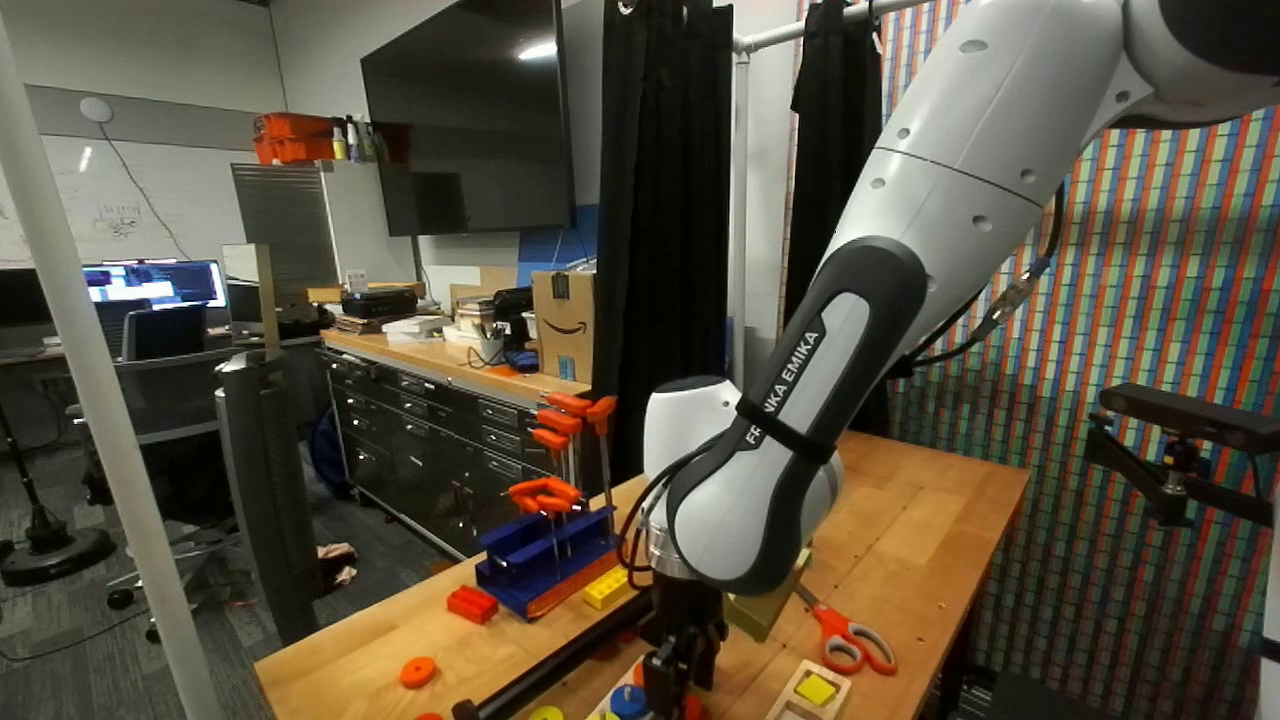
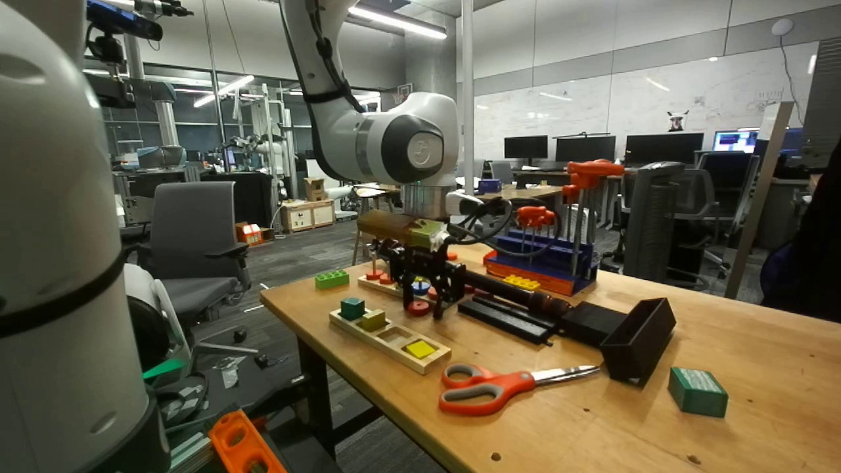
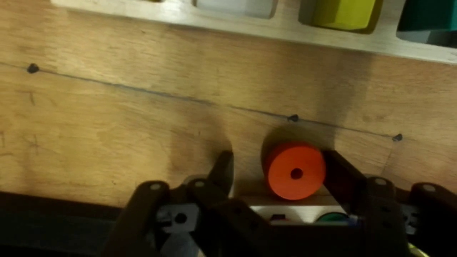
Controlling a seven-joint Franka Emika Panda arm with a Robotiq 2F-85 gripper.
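Note:
In the wrist view a red disc [image 3: 296, 171] with a small centre hole lies between the fingers of my gripper. The disc sits close against the right finger [image 3: 340, 169], while bare wood shows between it and the left finger. My gripper stands part open; whether the right finger actually touches the disc I cannot tell. From the second exterior view, the gripper points down low over the table [image 2: 757, 339], just behind the wooden shape tray [image 2: 390, 339]. Most of the gripper's lower end is cut off in the first exterior view.
Green and yellow blocks sit in the shape tray, beside orange-handled scissors [image 2: 485, 390]. A wooden peg board [image 2: 386, 285] with discs stands behind the gripper. A black bar [image 2: 504, 288] lies alongside, near the blue tool rack [image 2: 544, 253]. The near-right tabletop is mostly clear.

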